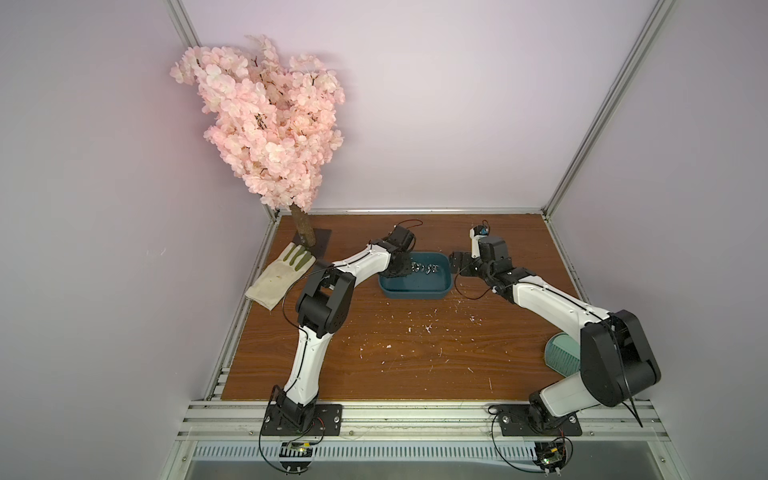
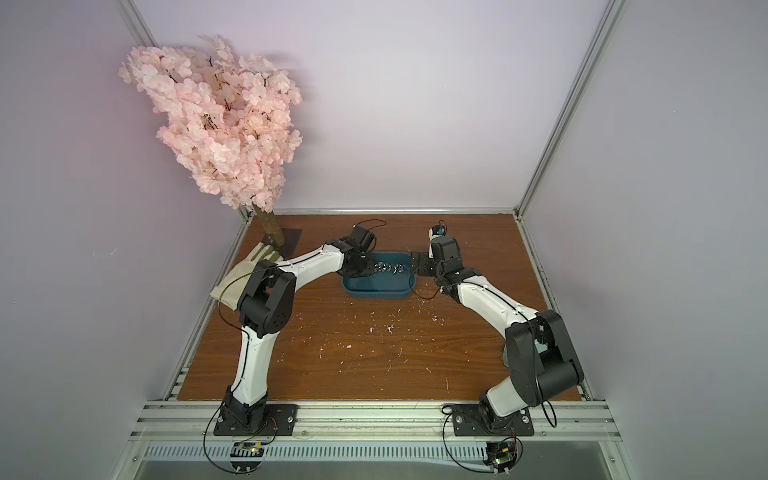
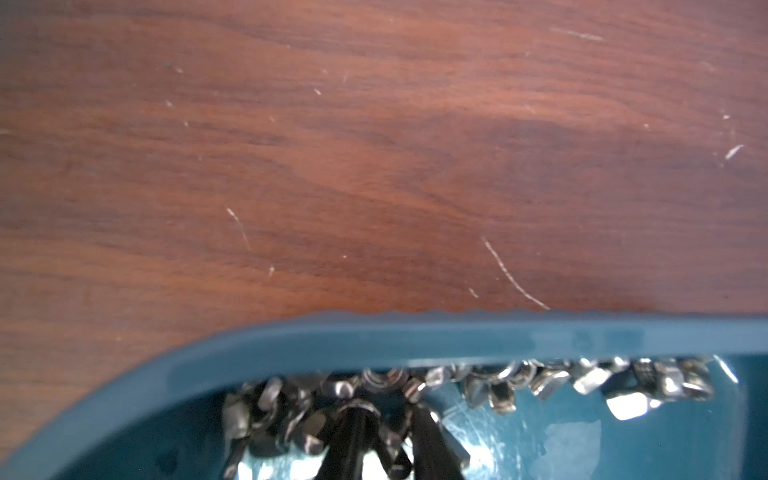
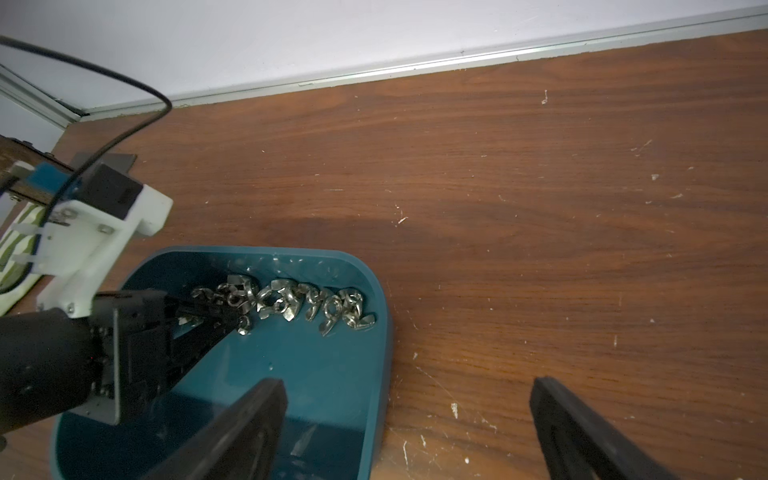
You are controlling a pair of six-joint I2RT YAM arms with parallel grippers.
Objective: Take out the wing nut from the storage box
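A teal storage box (image 1: 415, 289) sits at mid-table, with silver wing nuts (image 4: 284, 300) bunched along its back wall. My left gripper reaches down into this pile, its dark fingers part open among the nuts; whether a nut lies between them is unclear. My right gripper stands open just right of the box, with nothing visible between its fingers.
A blossom tree (image 1: 272, 128) stands back left, a pair of gloves (image 1: 276, 276) lies at left, and a green bin (image 1: 562, 354) sits right front, partly behind the right arm. The front middle of the table is clear apart from scraps.
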